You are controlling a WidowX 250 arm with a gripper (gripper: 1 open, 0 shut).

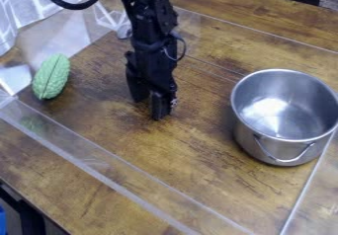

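Observation:
The black robot arm reaches down from the top to the middle of the wooden table, where its gripper point(150, 105) is low at the surface. Its fingers are dark and small, so I cannot tell whether they are open or shut or hold anything. At the left lies a pale green corn-shaped object point(50, 77), apart from the gripper. A steel pot point(284, 116) with a handle stands at the right, also apart from it.
A clear plastic barrier point(99, 170) runs along the front left of the work area. A pale curtain hangs at the back left. The table point(185, 170) is bare in front of the gripper and behind the pot.

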